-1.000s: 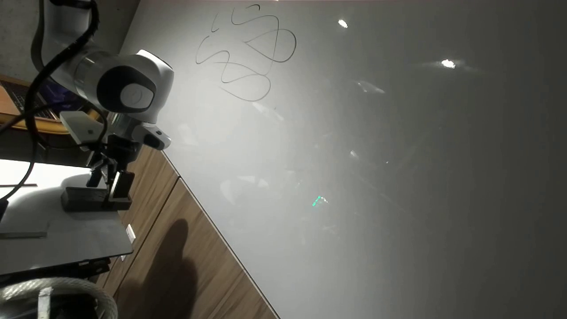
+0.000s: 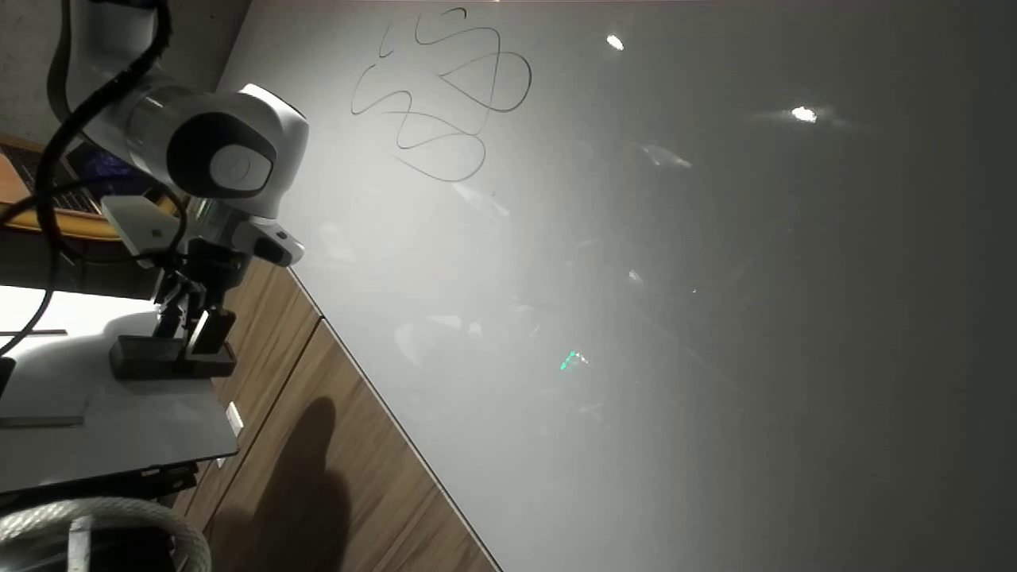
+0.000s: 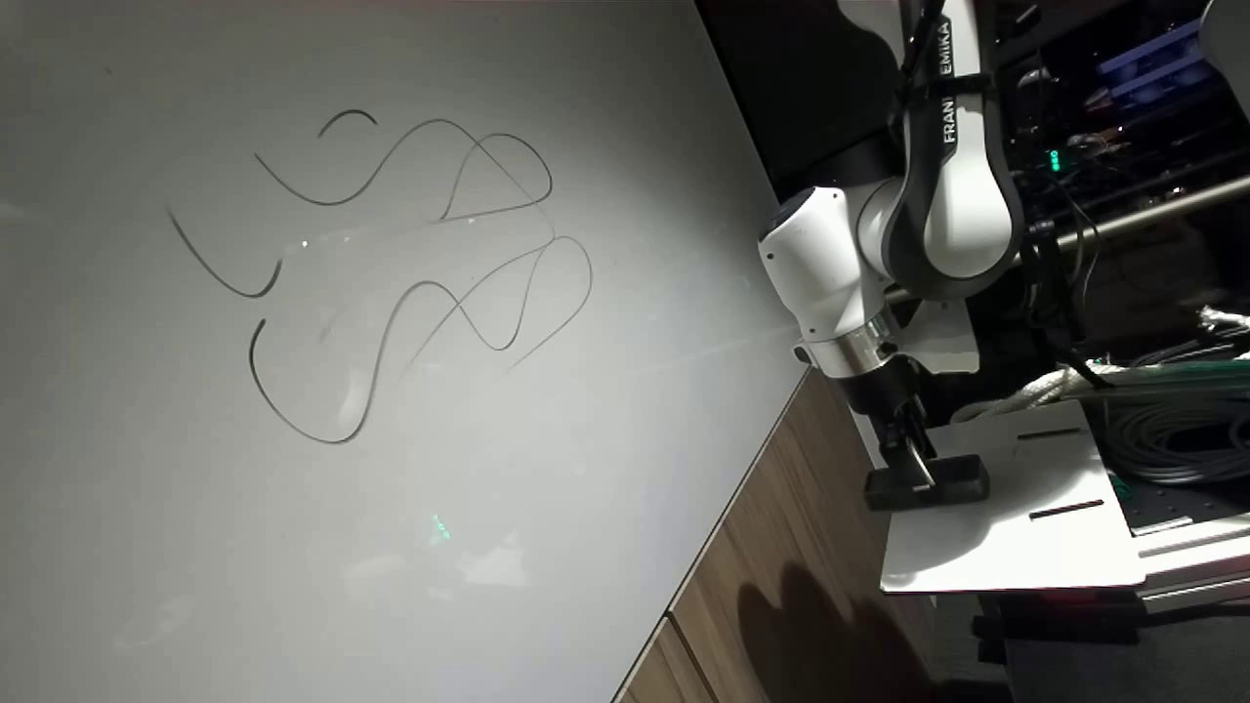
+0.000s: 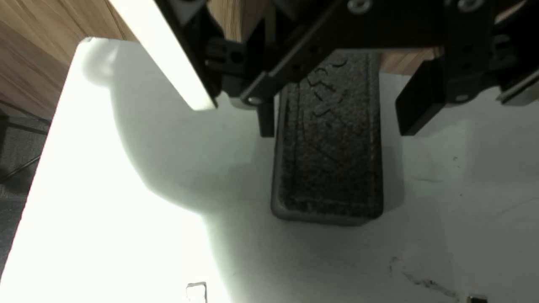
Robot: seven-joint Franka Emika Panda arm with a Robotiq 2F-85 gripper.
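Note:
A dark felt eraser block lies on the white shelf plate below my gripper. The fingers are part open, one finger on each side of the block. In the wrist view the left finger is close against the block's left side; whether it touches, I cannot tell. A clear gap separates the right finger from the block. The eraser also shows under the gripper in exterior view 2. Black curvy marker lines run across the upper part of the whiteboard.
Wood panelling lies between the plate and the whiteboard. Coiled cables sit behind the plate in exterior view 2. A cable hangs along the arm. Much of the plate around the eraser is bare.
The arm has shifted slightly left in exterior view 1, and the gripper's fingers sit closer together over the eraser. The eraser and the marker lines look unmoved.

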